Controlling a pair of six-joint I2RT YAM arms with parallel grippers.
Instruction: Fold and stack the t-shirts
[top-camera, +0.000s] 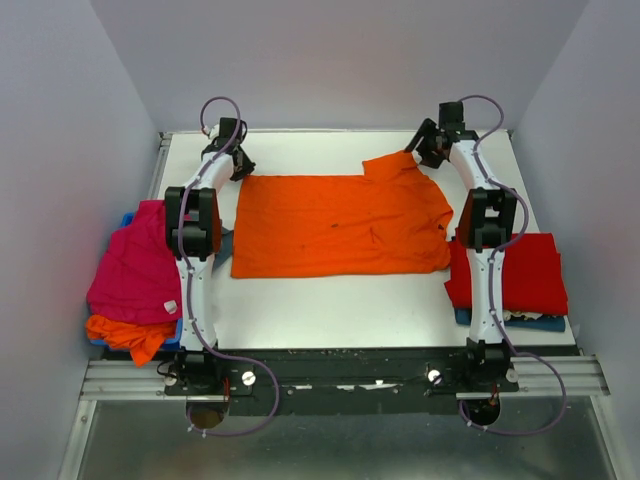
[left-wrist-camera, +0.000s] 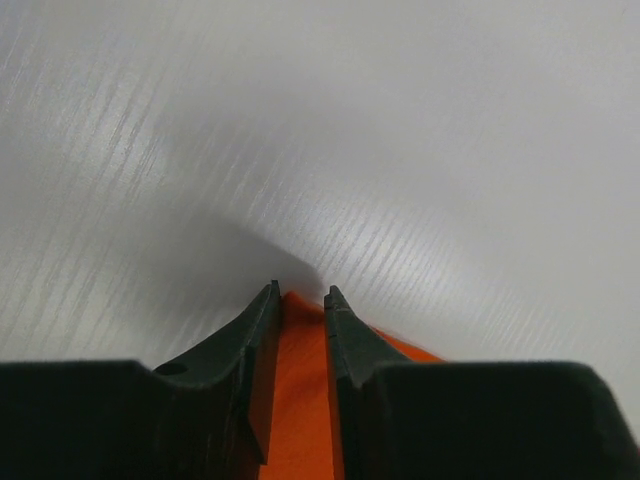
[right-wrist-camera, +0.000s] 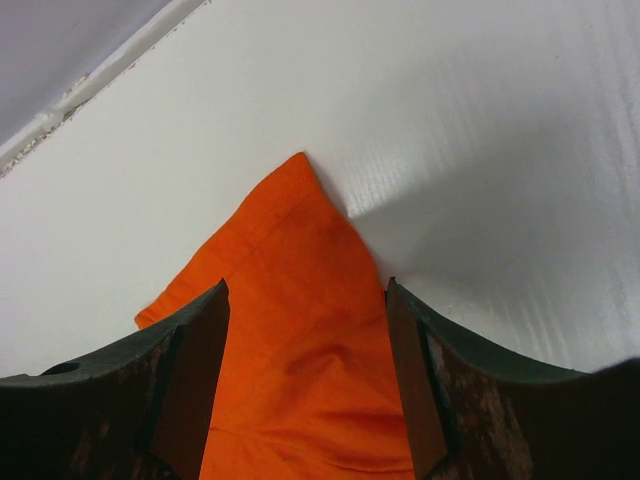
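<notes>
An orange t-shirt (top-camera: 330, 225) lies spread out and folded lengthwise on the white table, its sleeve turned up at the far right. At its far left corner is my left gripper, its fingers narrowly apart with the orange fabric (left-wrist-camera: 300, 400) showing between them. My right gripper stands wider open at the far right; the sleeve (right-wrist-camera: 300, 240) shows between and beyond its fingers. Whether either gripper's fingers touch the cloth is not clear.
At the left, a blue bin holds a crimson shirt (top-camera: 135, 265) and a crumpled orange one (top-camera: 130, 333). A stack of red cloth (top-camera: 515, 272) over blue lies at the right. Bare white table (top-camera: 340, 315) stretches in front of the shirt.
</notes>
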